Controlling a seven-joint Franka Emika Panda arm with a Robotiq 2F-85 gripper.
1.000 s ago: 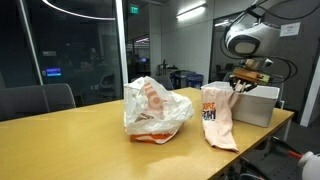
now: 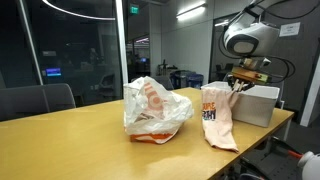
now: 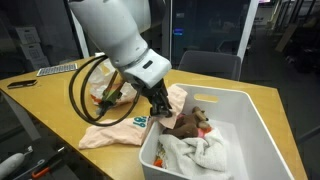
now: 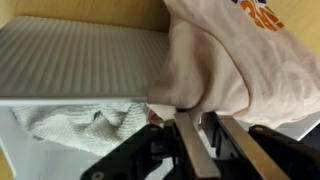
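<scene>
A pale pink cloth (image 2: 217,115) drapes over the side of a white box (image 2: 257,106), its lower end lying on the table. My gripper is shut on the cloth at the box's rim. In the wrist view the cloth (image 4: 225,60) runs up from between the fingers, with orange print near the top. Exterior view 2 shows part of the cloth (image 3: 122,132) on the table outside the box and part hanging inside. The arm hides some of the rim there.
Inside the box (image 3: 250,135) lie a brown plush toy (image 3: 190,122) and a whitish cloth (image 3: 200,152). A white and orange bag (image 2: 155,110) stands on the table, left of the box in exterior view 1. The table's left side is clear.
</scene>
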